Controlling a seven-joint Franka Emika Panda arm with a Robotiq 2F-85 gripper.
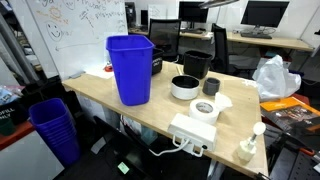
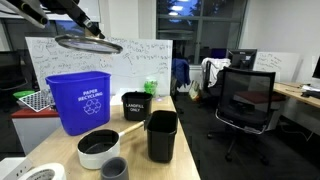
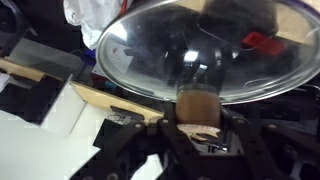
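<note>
A round glass lid with a metal rim (image 2: 88, 44) hangs in the air, well above the table, at the upper left of exterior view 2. Only a sliver of the lid (image 1: 218, 3) shows at the top edge of exterior view 1. In the wrist view my gripper is shut on the lid's brown knob (image 3: 198, 108), with the glass spreading out beyond it. On the table, apart from the lid, stands an uncovered white pot (image 2: 98, 150) with a dark rim and a wooden handle (image 2: 130, 129).
Around the pot stand a blue recycling bin (image 1: 130, 70), a black bin (image 2: 161, 137), a grey cup (image 1: 211, 86) and a white roll (image 1: 204, 110). A white power strip (image 1: 193, 132) and a pump bottle (image 1: 250, 143) occupy the near end. Some tabletop (image 1: 235, 117) is bare.
</note>
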